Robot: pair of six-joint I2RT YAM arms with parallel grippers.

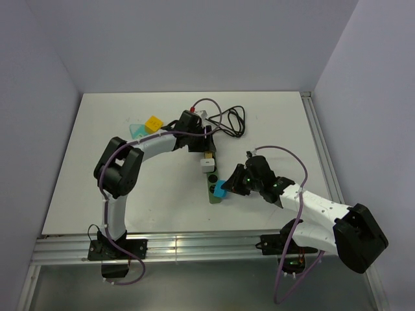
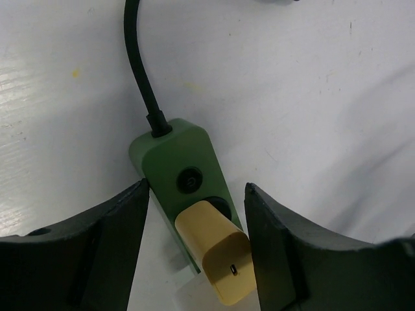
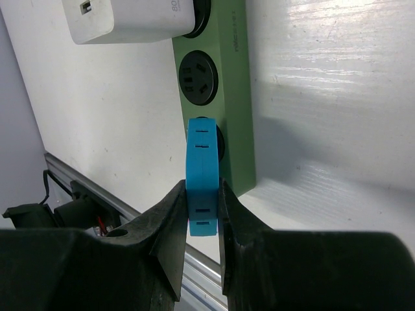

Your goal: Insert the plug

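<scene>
A green power strip (image 2: 180, 152) lies on the table with its black cable running from the far end. Toward that end sits a yellow plug (image 2: 211, 236) over its sockets, and beside it a white plug (image 3: 133, 19). My left gripper is part open above the strip's cable end, its fingers on either side of the strip and the yellow plug in view. At the near end, a blue plug (image 3: 202, 172) is between the fingers of my shut right gripper. The blue plug covers much of the last socket; whether its prongs are inside is hidden.
An empty socket (image 3: 198, 78) shows between the white and blue plugs. A yellow block (image 1: 154, 124) and a teal piece (image 1: 137, 131) lie at the back left. The black cable (image 1: 235, 122) is coiled at the back. Table space left and right is clear.
</scene>
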